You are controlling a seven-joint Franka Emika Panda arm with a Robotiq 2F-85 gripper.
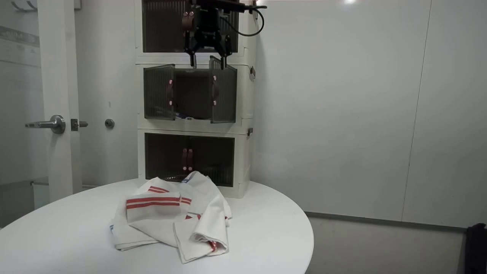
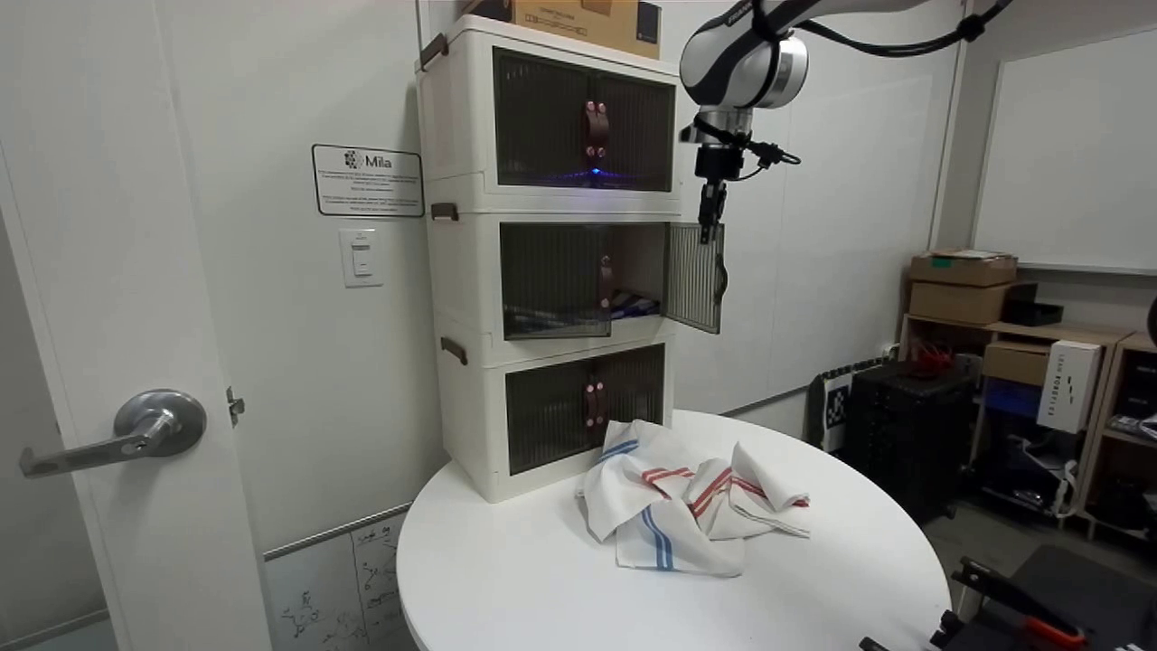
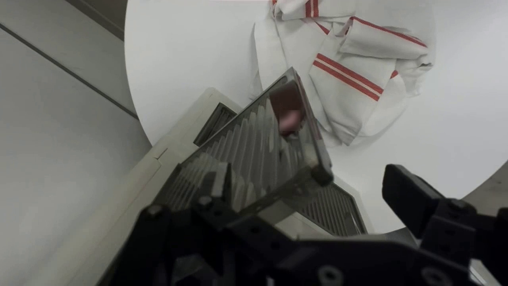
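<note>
My gripper point(image 1: 208, 61) stands open, high in front of the white cabinet, with its fingers pointing down. Between its fingers is the top free corner of the middle box's right door point(image 1: 223, 96), a ribbed dark see-through panel that stands part open. In the wrist view that door point(image 3: 257, 138) reaches up from lower left, its handle point(image 3: 289, 114) on the near face. One finger point(image 3: 221, 181) is close at the door's outer side; whether they touch I cannot tell. The other finger point(image 3: 405, 195) stands well apart from it. The left door point(image 1: 158, 91) is also part open.
A crumpled white towel point(image 1: 155, 219) with red and blue stripes lies on the round white table point(image 1: 269, 228) before the cabinet. The doors of the top box point(image 2: 542, 119) and bottom box point(image 2: 548, 418) are shut. Free air lies right of the cabinet.
</note>
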